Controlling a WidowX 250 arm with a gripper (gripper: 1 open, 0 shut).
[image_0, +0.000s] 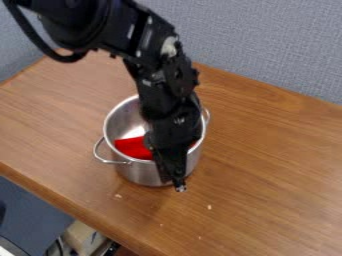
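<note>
A steel pot (140, 172) with two side handles stands on the wooden table. Inside it lies a red object (134, 147), partly hidden by my arm. My black gripper (175, 180) reaches down over the front right of the pot, its tips low by the rim or wall; whether they are inside or outside, and how far apart they stand, I cannot tell.
Bare table (270, 188) is clear to the right and at the back left. A grey wall (254, 40) runs behind. The table's front left edge drops to a dark grey area with cables.
</note>
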